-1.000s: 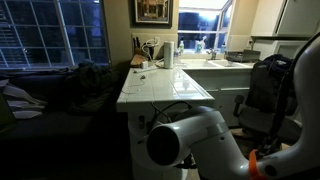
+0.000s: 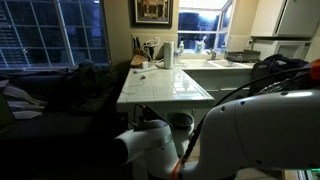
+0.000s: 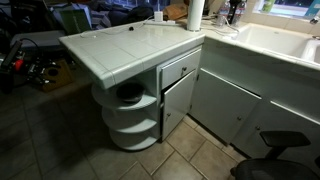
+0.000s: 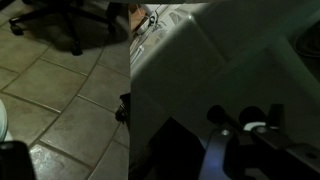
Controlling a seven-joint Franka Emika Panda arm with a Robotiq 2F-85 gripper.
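Note:
My white arm point(image 2: 260, 130) fills the lower right of the first exterior view, in front of the white-tiled counter point(image 2: 165, 85). Dark gripper parts point(image 4: 250, 145) show along the lower right of the wrist view, too dim to tell how the fingers stand or whether anything is between them. Past them is a pale, shadowed surface point(image 4: 165, 95), apparently a cabinet side, with tiled floor point(image 4: 60, 90) to the left. In the second exterior view, a dark bowl point(image 3: 130, 92) sits on the top curved shelf at the counter's end. Beside the shelves are a drawer point(image 3: 180, 68) and a cabinet door point(image 3: 178, 98).
A white sink point(image 3: 280, 42) is set into the counter's far side, with a paper towel roll point(image 2: 168, 55) nearby. A dark office chair point(image 3: 275, 165) stands before the cabinets. The tiled floor point(image 3: 180, 155) by the shelves is open.
My arm has swung across the first exterior view: its rounded joint shifted left and the white forearm grew larger at the right, covering more of the chair and floor. Counter items look unchanged.

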